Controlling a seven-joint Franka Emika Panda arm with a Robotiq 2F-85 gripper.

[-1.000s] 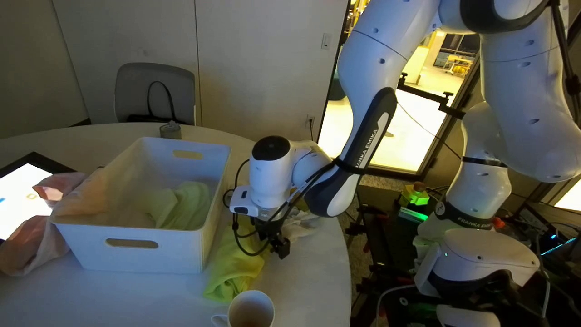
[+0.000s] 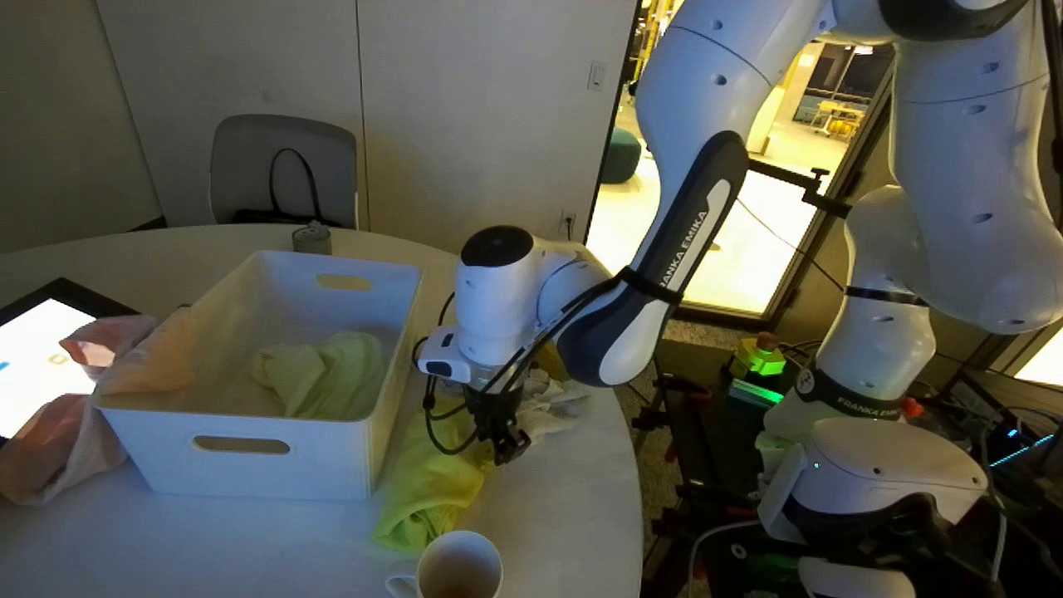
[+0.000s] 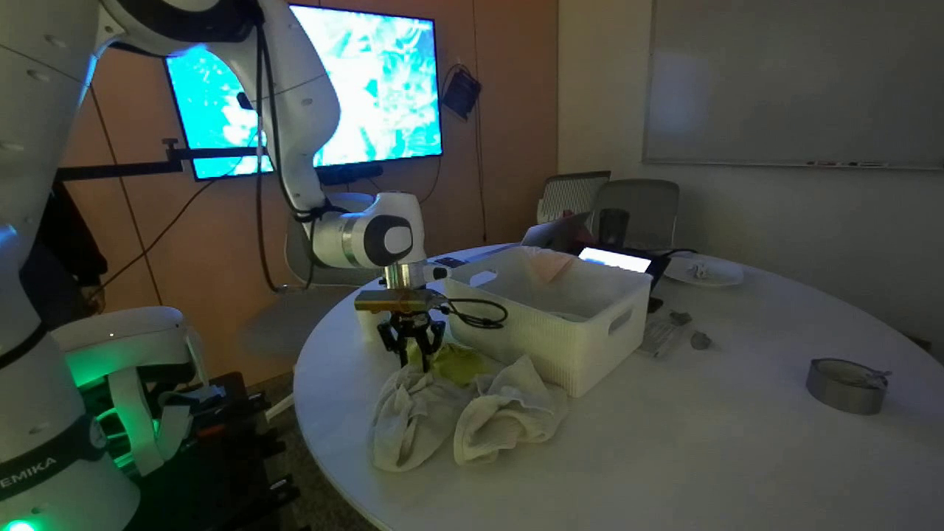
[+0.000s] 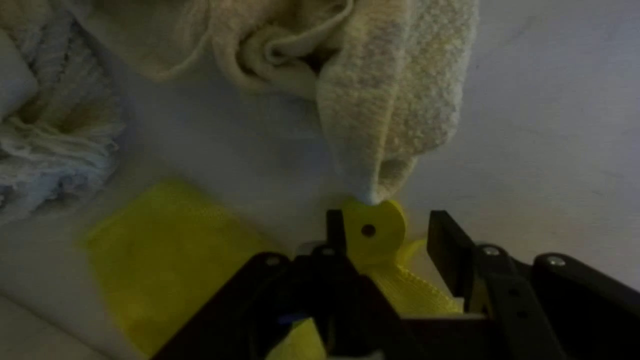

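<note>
A yellow-green cloth [image 2: 433,488] lies crumpled on the table between the white box and my gripper [image 2: 505,448]. In the wrist view a round yellow disc with a hole in it shows between the fingertips. The yellow-green cloth spreads out at lower left. A beige-white cloth [image 4: 396,90] lies just beyond the fingertips; the second exterior view shows it bunched [image 3: 509,416] in front of the gripper [image 3: 416,354]. Another yellow-green cloth [image 2: 334,374] rests inside the white box [image 2: 249,468].
A pinkish cloth [image 2: 60,448] drapes over the box's left side, close to a lit tablet [image 2: 40,359]. Near the yellow-green cloth's front end stands a white mug [image 2: 458,568]. A tape roll [image 3: 847,385] sits far to the right, with bare table around it.
My gripper has risen slightly, and its fingers have turned a little. By the fingertips, the yellow-green cloth's near edge lies on the table. Box and mug have stayed put.
</note>
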